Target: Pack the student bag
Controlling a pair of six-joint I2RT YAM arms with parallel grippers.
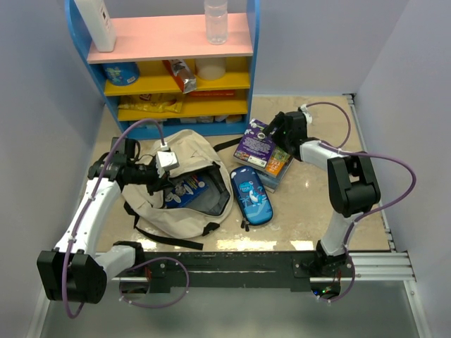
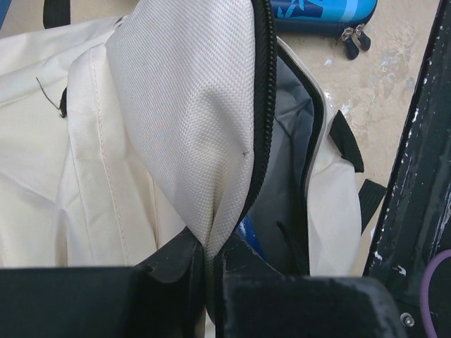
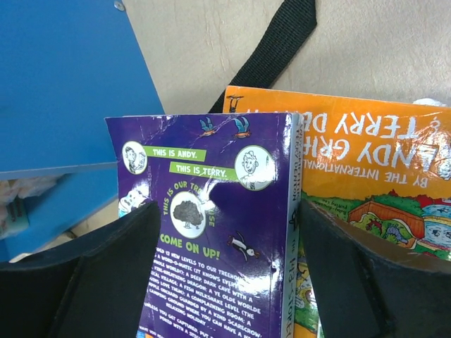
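Note:
The cream student bag [image 1: 173,227] lies unzipped at the left, with a blue book [image 1: 186,191] inside its grey-lined opening. My left gripper is shut on the bag's fabric near the zipped edge, pulling it into a fold. At the right, a purple book [image 3: 204,282] lies over an orange book [image 3: 352,155]. My right gripper stands part open over the purple book, one finger [image 3: 320,246] beside its spine and the other overlapping its left side. A blue pencil case [image 1: 252,197] rests between bag and books.
Behind the bag stands a blue shelf unit [image 1: 161,129] with yellow shelves; its side is close to the purple book. A black strap [image 3: 278,53] runs to the left of the books. Bare floor [image 1: 317,211] lies in front of the right arm.

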